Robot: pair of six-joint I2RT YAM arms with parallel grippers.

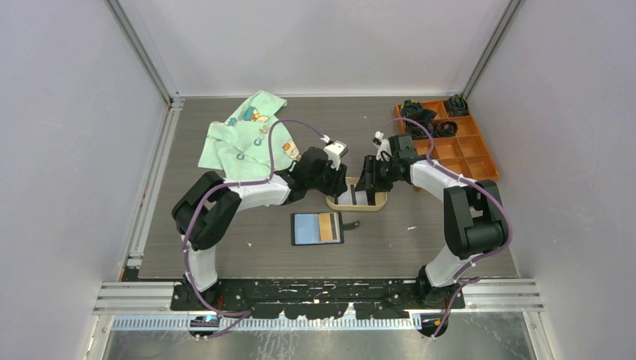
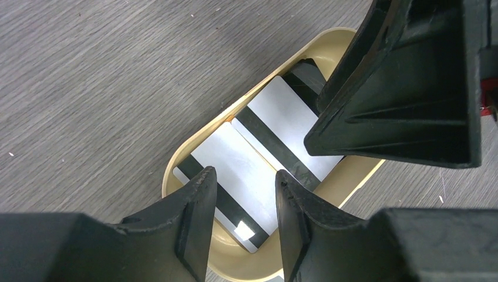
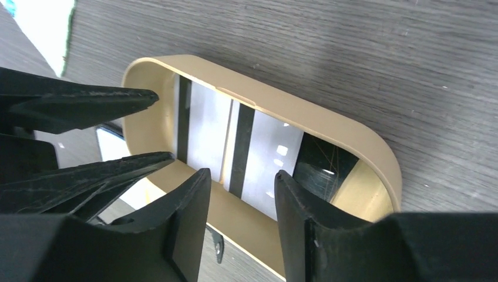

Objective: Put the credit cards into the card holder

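A beige oval tray (image 1: 356,208) holds several white cards with black stripes (image 2: 232,164) and a dark card (image 3: 317,167). My left gripper is open over the tray's left part, above a white card. My right gripper is open over the tray's right part; its dark body looms in the left wrist view. Neither has anything visible between its fingers. The card holder (image 1: 306,229) lies open below the tray in the top view, with light blue and tan panels.
A green cloth (image 1: 240,139) lies at the back left. An orange compartment box (image 1: 469,150) with dark coils stands at the back right. The table's front middle around the holder is mostly clear.
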